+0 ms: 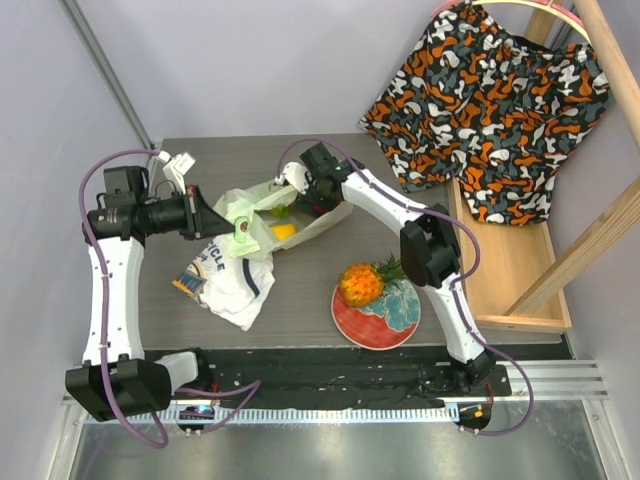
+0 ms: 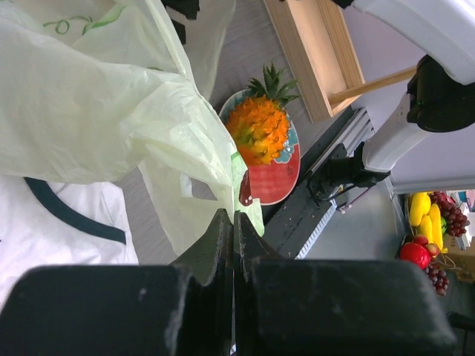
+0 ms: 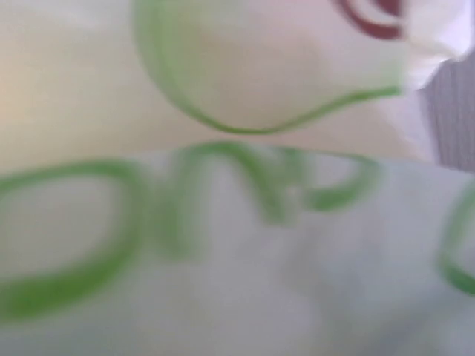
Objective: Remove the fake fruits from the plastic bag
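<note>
The pale plastic bag point(image 1: 320, 228) lies on its side on the table with its mouth toward the left. A yellow fruit point(image 1: 284, 231), a green fruit point(image 1: 280, 211) and a bit of a red fruit point(image 1: 321, 210) show inside it. My left gripper is shut on the bag's edge and pulls the mouth to the left. Over the red fruit, my right gripper point(image 1: 316, 203) reaches down into the bag, fingers open; its fingertips are largely hidden. In the right wrist view the bag's plastic point(image 3: 245, 245), with green print, fills nearly everything.
A red and teal plate point(image 1: 372, 332) bearing a pineapple point(image 1: 361, 285) stands near the table's front edge. White printed cloth point(image 1: 233, 290) lies below the bag's mouth. A wooden frame point(image 1: 520, 265) with patterned cloth point(image 1: 490, 120) borders the right side.
</note>
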